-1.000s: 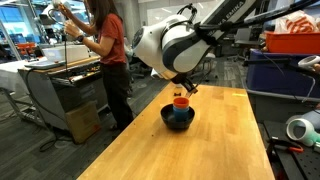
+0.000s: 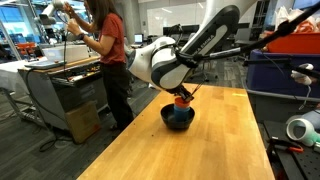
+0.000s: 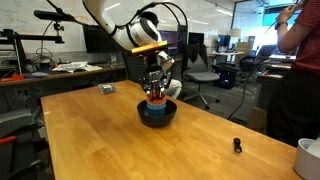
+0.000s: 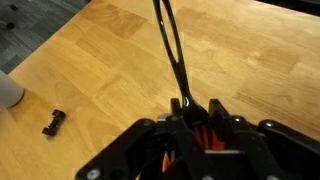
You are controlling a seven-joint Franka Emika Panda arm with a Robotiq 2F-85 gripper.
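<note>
A black bowl (image 2: 178, 119) stands on the wooden table, also in exterior view 2 (image 3: 157, 115). Inside it is an upright stack with a blue lower cup (image 2: 182, 113) and a red-orange cup (image 2: 183, 102) on top. My gripper (image 3: 157, 87) is low over the top cup. In the wrist view, a slender black object (image 4: 173, 50) with a long slit runs from the upper edge down to my fingers, which are shut on it. Red-orange shows beneath them. Whether the object's lower end is inside the cup cannot be seen.
A small black item (image 3: 237, 145) lies on the table, and a white container (image 3: 309, 158) stands near its edge. A person in a red shirt (image 2: 110, 38) is beside the table. The wood in front of the bowl is clear.
My gripper has come down and leftward in exterior view 1, from above and right of the cups to right over the red-orange one. Bowl and cups stay in place.
</note>
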